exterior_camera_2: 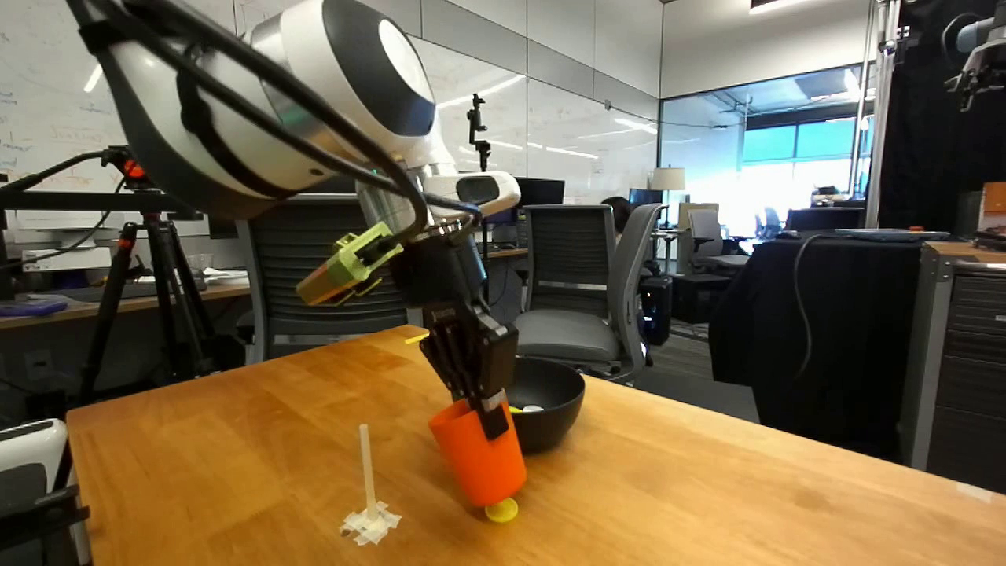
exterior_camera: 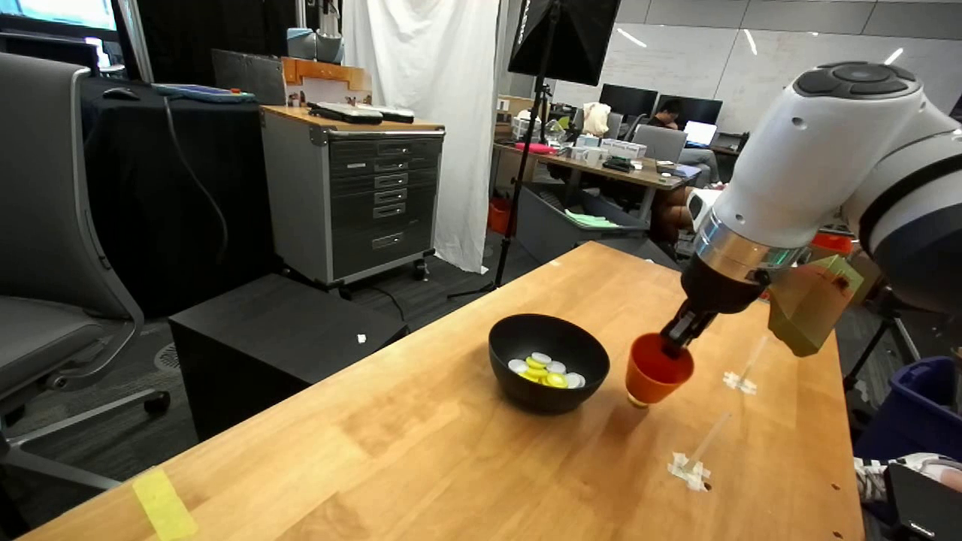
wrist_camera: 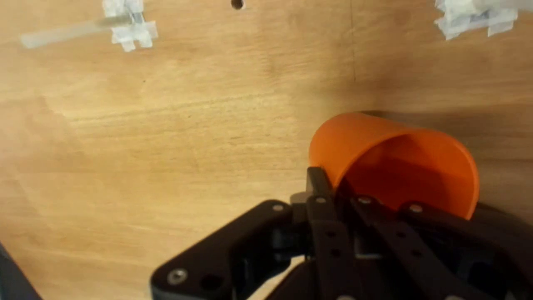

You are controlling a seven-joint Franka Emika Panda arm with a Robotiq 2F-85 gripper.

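Observation:
My gripper (exterior_camera_2: pixel 483 413) is shut on the wall of an orange cup (exterior_camera_2: pixel 478 459), one finger inside its rim and one outside. The cup hangs tilted, low over the table, and in the wrist view its open mouth (wrist_camera: pixel 414 172) faces right with no pieces visible inside. Beside it stands a black bowl (exterior_camera: pixel 514 383) holding several yellow and white discs (exterior_camera: pixel 546 370). One yellow disc (exterior_camera_2: pixel 501 510) lies on the table just under the cup's base, mostly covered by the cup in exterior view 1. Whether cup and disc touch, I cannot tell.
Two thin pale sticks, a nearer one (exterior_camera: pixel 709 441) and a farther one (exterior_camera: pixel 754 357), rise from taped patches on the wooden table (exterior_camera: pixel 406 451) near the cup. The table's front left is clear apart from yellow tape (exterior_camera: pixel 165 505).

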